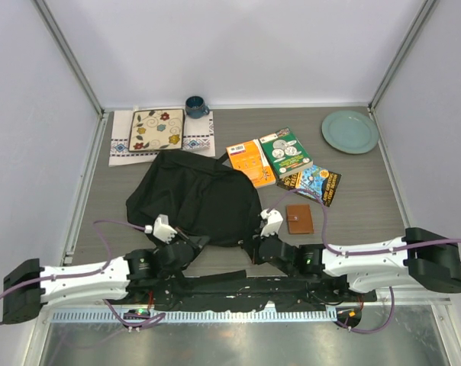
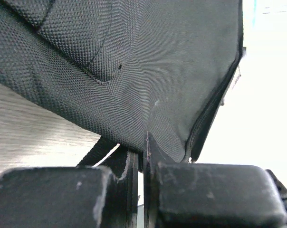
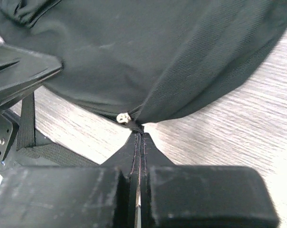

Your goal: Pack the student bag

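Observation:
The black bag [image 1: 196, 194] lies flat and rumpled at the left middle of the table, its front edge toward me. My left gripper is shut on the bag's edge fabric, near the end of a zipped seam [image 2: 212, 107]. At the bag's front right, my right gripper is shut, with a thin dark zipper cord [image 3: 134, 126] at its fingertips beside a small metal slider [image 3: 123, 118]. An orange book [image 1: 250, 162], a green book [image 1: 285, 151] and a blue-and-black book [image 1: 316, 183] lie right of the bag.
A brown wallet [image 1: 299, 219] sits in front of the books. Behind the bag are a flowered case [image 1: 156, 130] on a patterned cloth [image 1: 120, 152] and a dark mug [image 1: 196, 107]. A teal plate [image 1: 349, 132] lies at the back right, with bare table around it.

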